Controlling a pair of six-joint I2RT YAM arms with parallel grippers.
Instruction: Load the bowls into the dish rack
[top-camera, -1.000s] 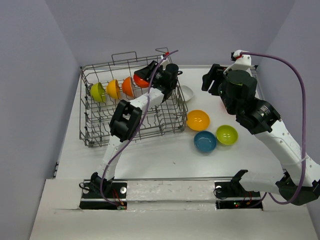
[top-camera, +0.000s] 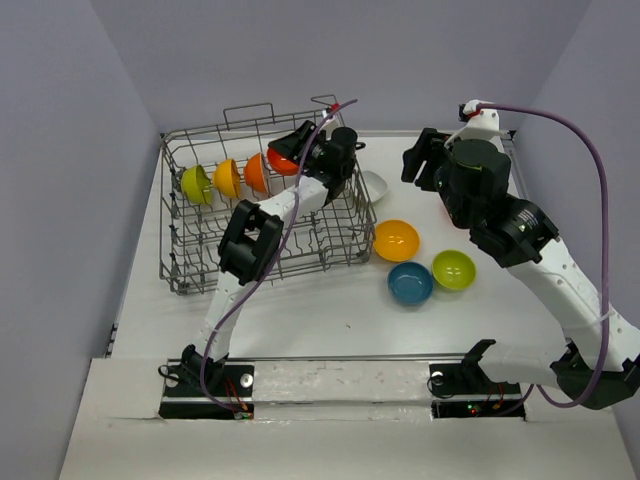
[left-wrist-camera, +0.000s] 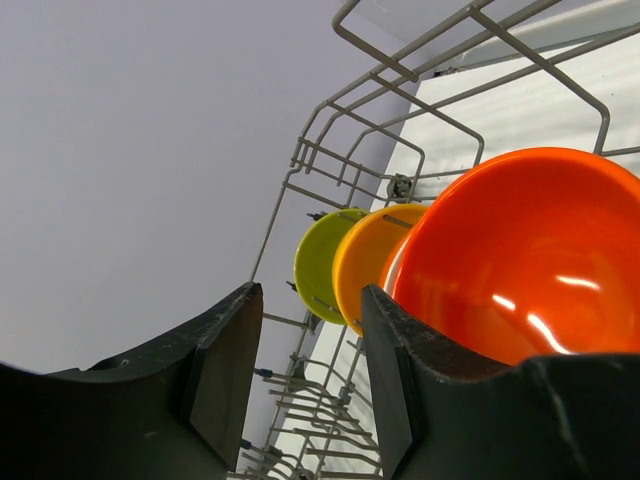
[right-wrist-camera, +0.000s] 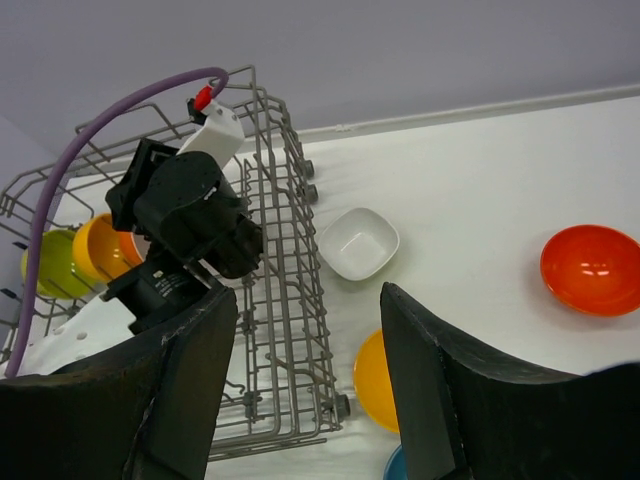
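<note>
In the dish rack (top-camera: 178, 235) a green bowl (left-wrist-camera: 318, 260), a yellow bowl (left-wrist-camera: 360, 260) and an orange bowl (top-camera: 254, 175) stand in a row, with a red bowl (left-wrist-camera: 515, 250) at the right end. My left gripper is open at the red bowl, its fingers beside the rim. My right gripper is open above the counter, right of the rack. Outside the rack lie a white bowl (right-wrist-camera: 356, 240), a yellow bowl (top-camera: 396, 238), a blue bowl (top-camera: 410, 283), a green bowl (top-camera: 454, 268) and a red bowl (right-wrist-camera: 590, 270).
The counter (top-camera: 330, 325) is clear in front of the rack. Walls stand behind and at both sides. The right arm spans the counter's right part.
The right arm has shifted very slightly; otherwise nothing visibly differs.
</note>
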